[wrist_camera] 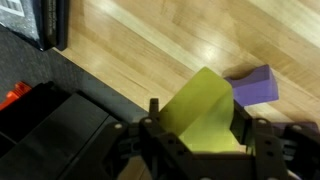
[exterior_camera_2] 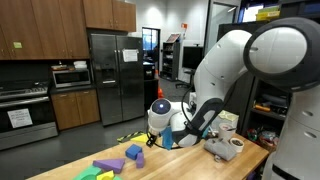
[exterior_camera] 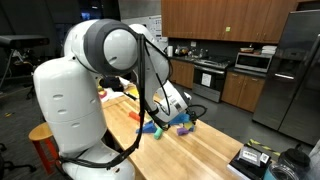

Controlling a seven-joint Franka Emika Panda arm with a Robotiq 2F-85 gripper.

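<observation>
In the wrist view my gripper is shut on a yellow-green block [wrist_camera: 205,98], which sits between the dark fingers and sticks out past them. A purple block [wrist_camera: 256,86] lies on the wooden table just beside the held block. Exterior view 1 has the gripper [exterior_camera: 187,119] low over the table's far side, near the loose blocks, where the held block is small and partly hidden. From the other side, in exterior view 2, a blue block [exterior_camera_2: 133,152] and a purple block [exterior_camera_2: 140,160] lie below and left of the arm.
More coloured blocks lie on the table near the arm, among them a green one [exterior_camera_2: 107,175]. A black-and-white box [exterior_camera: 250,160] stands at the table's right edge. Bare wood [exterior_camera: 190,160] spreads between the blocks and that box.
</observation>
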